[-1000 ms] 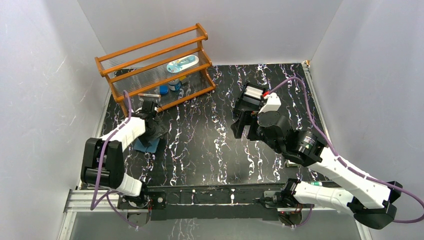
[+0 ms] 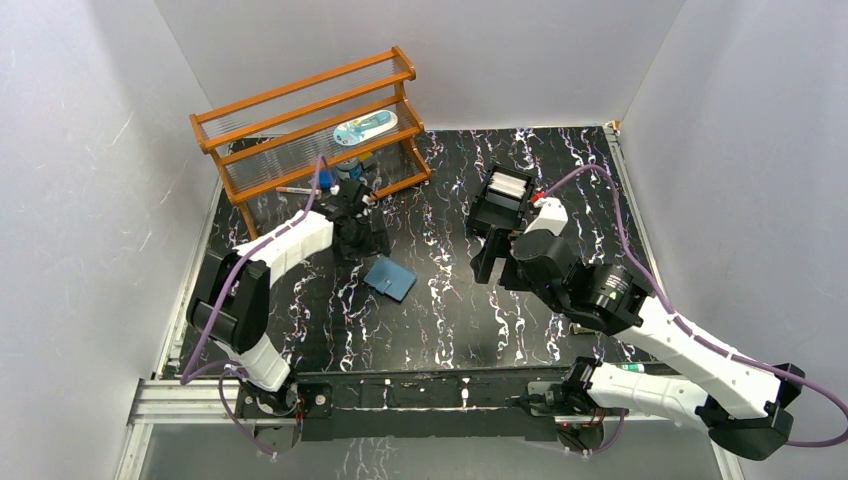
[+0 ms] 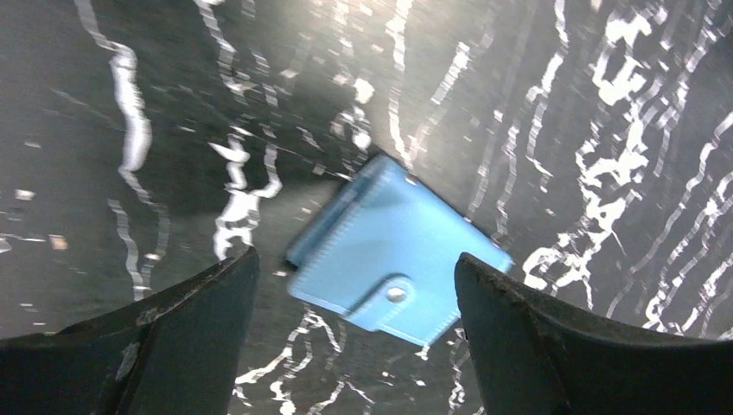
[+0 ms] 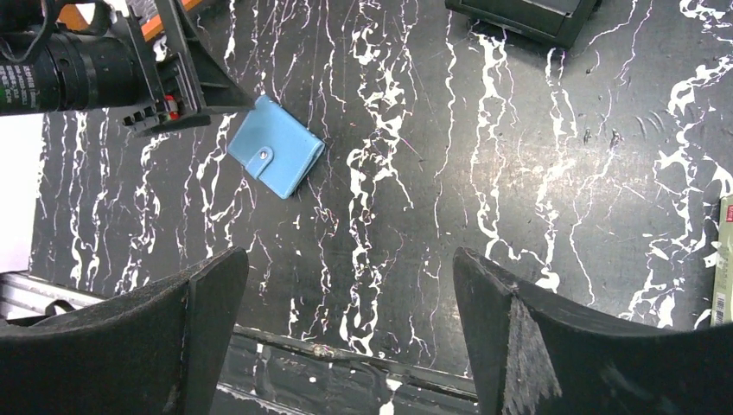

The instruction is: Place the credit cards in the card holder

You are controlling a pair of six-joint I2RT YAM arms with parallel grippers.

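Observation:
A light-blue card holder (image 2: 390,278) with a snap tab lies on the marble table, right and front of my left gripper (image 2: 362,240). In the left wrist view the holder (image 3: 389,242) sits between and beyond the open fingers, with nothing held. In the right wrist view it (image 4: 275,145) lies left of centre, beside the left gripper. My right gripper (image 2: 498,258) is open above the table on the right, near a black tray (image 2: 490,210) containing pale flat items; whether these are credit cards I cannot tell.
A wooden rack (image 2: 300,110) with small items stands at the back left. A narrow box (image 4: 723,259) lies at the right. The middle and front of the table (image 2: 450,320) are clear except for the blue holder.
The blue holder has moved right from the left side toward the middle. My left gripper and the holder have both moved right, and the holder is now uncovered. The right arm is nearly still.

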